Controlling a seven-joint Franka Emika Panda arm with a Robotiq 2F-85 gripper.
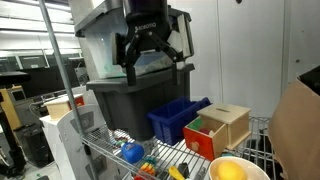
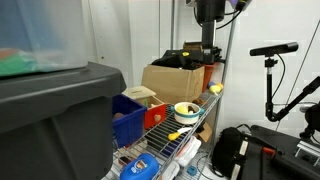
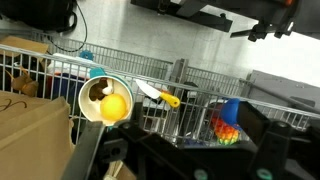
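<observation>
High over the wire rack hangs my gripper, its two fingers spread well apart and nothing between them. A white bowl holding a yellow-orange ball sits on the rack, left in the wrist view. Beside it lies a knife-like utensil with a yellow handle and a pale blade. A round blue object rests farther left on the rack in exterior view 1. Small colourful pieces lie near it. The gripper touches none of these.
A blue bin and a wooden box stand at the rack's back. Large dark totes rise at the left, close behind the arm. Brown cardboard borders the right side. Open floor lies in front.
</observation>
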